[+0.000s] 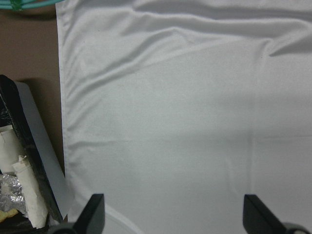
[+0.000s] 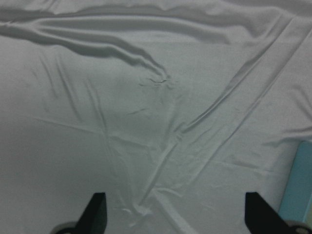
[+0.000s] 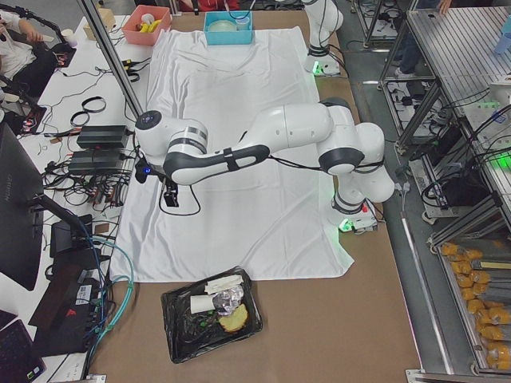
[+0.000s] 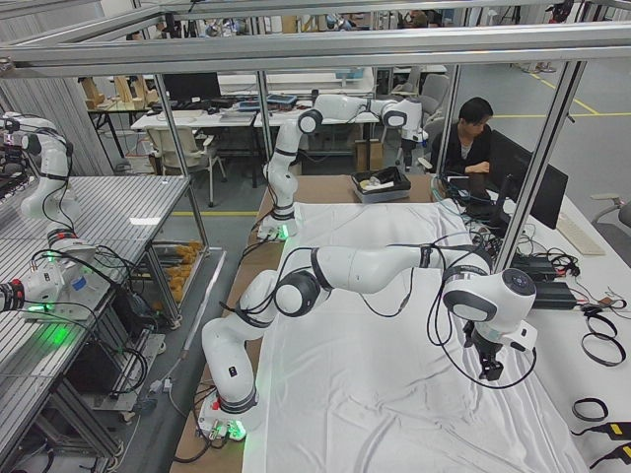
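My left gripper hangs over the white cloth (image 3: 231, 223) with fingers wide apart, nothing between them. A black-lined tray (image 3: 180, 343) on the brown board holds white rolls (image 1: 29, 190), crumpled foil (image 3: 229, 300) and a yellow item (image 3: 234, 321); the left wrist view shows it at the left edge. My right gripper also stands open and empty above the cloth, with a blue box edge (image 2: 296, 178) at its lower right.
A blue bin (image 3: 227, 40) and red bin (image 3: 146, 36) stand at the far end. Monitors, cables and a metal post line one side. The cloth's middle is clear.
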